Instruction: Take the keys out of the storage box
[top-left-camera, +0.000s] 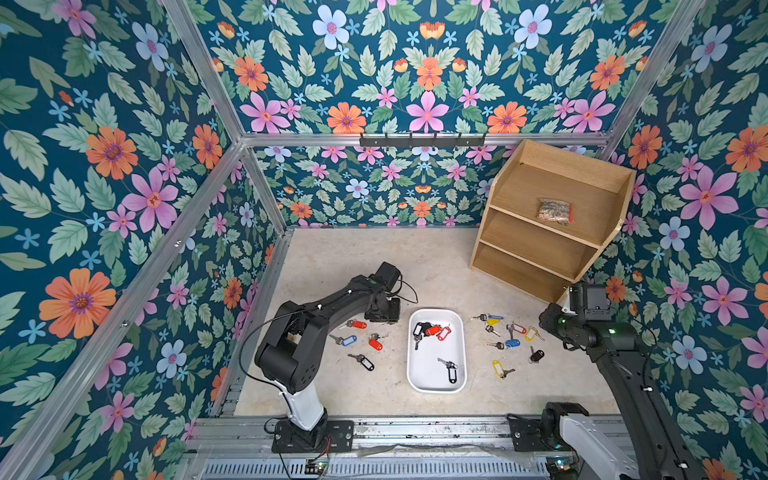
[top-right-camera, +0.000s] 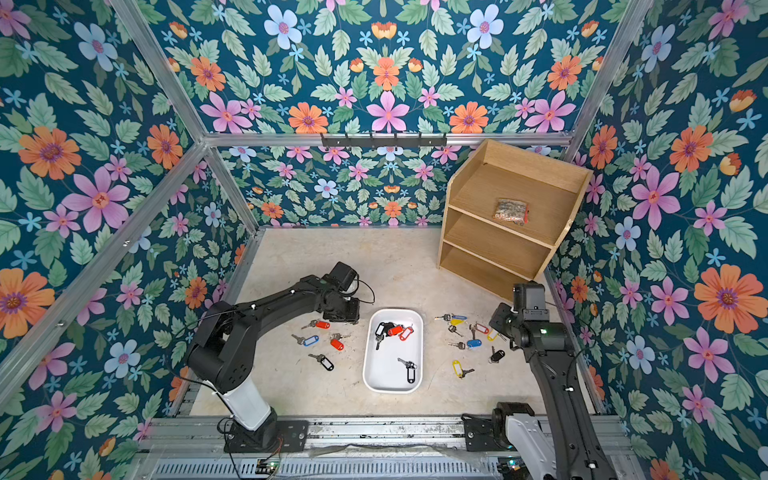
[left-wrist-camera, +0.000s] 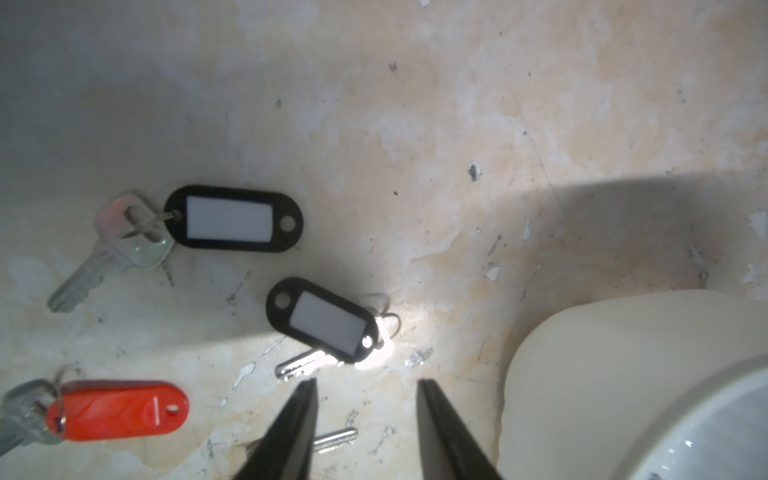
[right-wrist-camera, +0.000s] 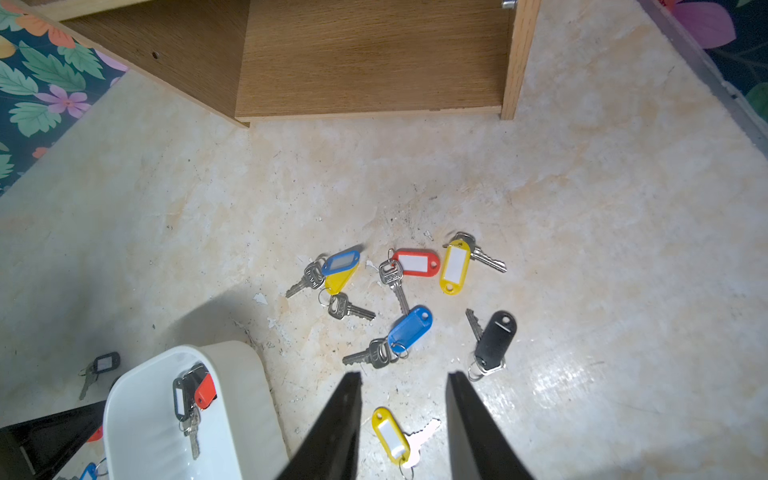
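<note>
The white storage box (top-left-camera: 412, 364) stands mid-table. Inside its far end lie a red tag (top-left-camera: 433, 329), another red tag (top-left-camera: 445, 333) and black-tagged keys (top-left-camera: 417, 330); a separate black-tagged key (top-left-camera: 452, 373) lies nearer the front. My left gripper is part open and empty, over the table left of the box. Ahead of its fingers (left-wrist-camera: 297, 424), a black-tagged key (left-wrist-camera: 324, 322) lies on the table; beyond it is another black tag (left-wrist-camera: 232, 218), and to the left a red tag (left-wrist-camera: 124, 410). Near the shelf, my right gripper hangs part open and empty.
Loose keys with blue (right-wrist-camera: 409, 329), red (right-wrist-camera: 416, 262), yellow (right-wrist-camera: 454, 268) and black (right-wrist-camera: 495, 339) tags lie right of the box. A wooden shelf (top-left-camera: 552, 200) bearing a small packet (top-left-camera: 554, 210) stands at the back right. The back left table is clear.
</note>
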